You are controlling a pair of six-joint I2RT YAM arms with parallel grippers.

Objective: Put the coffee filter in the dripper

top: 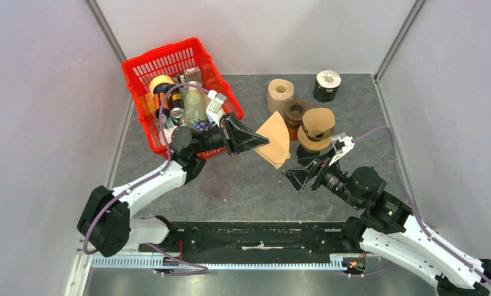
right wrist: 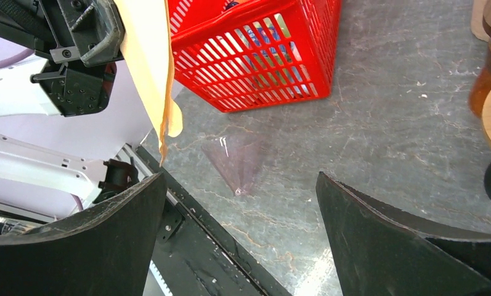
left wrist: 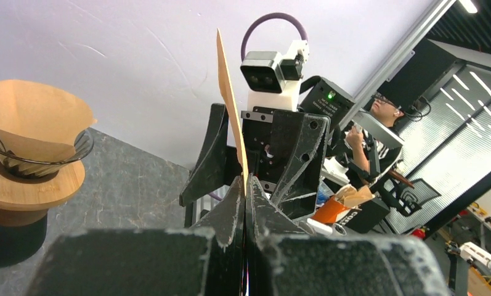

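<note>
My left gripper (top: 267, 141) is shut on a flat, folded tan coffee filter (top: 277, 140), holding it by its narrow end above the table. In the left wrist view the filter (left wrist: 228, 92) stands edge-on, rising from the closed fingertips. To its right in the top view, my right gripper (top: 295, 179) is open and empty; the filter (right wrist: 147, 55) is outside its fingers, at the upper left of the right wrist view. The glass dripper (left wrist: 42, 163) sits on a wooden collar over a dark base, and brown paper (left wrist: 33, 117) lines it.
Behind the dripper stand an amber container (top: 295, 113), a tan paper roll (top: 280, 95) and a black canister (top: 326, 86). A filled red basket (top: 215, 83) is at the back left. A clear plastic piece (right wrist: 238, 157) lies on the otherwise open front table.
</note>
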